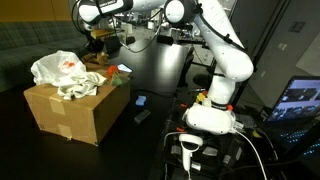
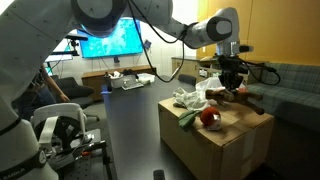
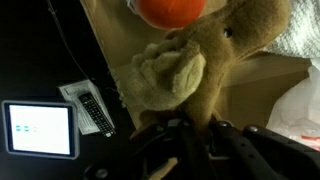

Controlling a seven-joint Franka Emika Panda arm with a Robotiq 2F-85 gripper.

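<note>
A brown plush toy runs up from between the fingers of my gripper in the wrist view. My gripper is shut on it, though dark fingers and shadow hide the exact spot held. In exterior view 2 the toy is at the top of the cardboard box, right under the gripper. Whether it touches the box cannot be told. Exterior view 1 has the gripper over the box's far side, with the toy partly hidden behind other items.
A red round object and a green item sit on the box's top. White cloth and a white plastic bag cover much of it too. The dark table is mostly clear beside the box; a sofa stands behind.
</note>
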